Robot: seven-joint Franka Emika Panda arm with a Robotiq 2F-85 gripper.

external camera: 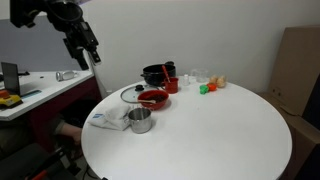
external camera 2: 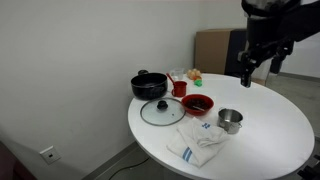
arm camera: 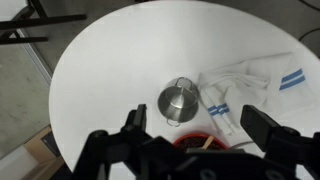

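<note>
High above the round white table (external camera: 220, 130), my gripper stands open, its fingers wide apart and nothing between them. A small steel pot (arm camera: 179, 102) with two loop handles sits upright on the table below; in the wrist view it shows just beyond the fingertips. Beside it lies a crumpled white towel (external camera 2: 197, 142) with blue stripes. The red bowl (external camera: 153, 98) holds dark contents and a utensil; in the wrist view the gripper partly hides it. A glass lid (external camera 2: 162, 112) with a black knob lies flat near the bowl.
A black pot (external camera 2: 150, 84) and a red cup (external camera 2: 180, 89) stand toward the back. Small green and red items (external camera: 207, 88) and brownish ones sit farther along. Much of the table on the right in exterior view 1 is bare. A side desk (external camera: 40, 88) holds a laptop.
</note>
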